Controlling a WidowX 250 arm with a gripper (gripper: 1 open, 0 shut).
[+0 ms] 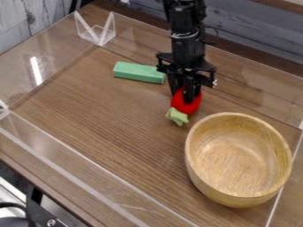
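My gripper (185, 88) is shut on a red object (186, 102) with a pale green top or end (178, 115) pointing toward the front, in the middle of the table. A green block (138, 73) lies just left of the gripper. The fingertips are partly hidden by the red object.
A large tan bowl (236, 161) sits at the front right of the wooden table. A clear plastic object (96, 28) stands at the back left. The left and front-left of the table are clear.
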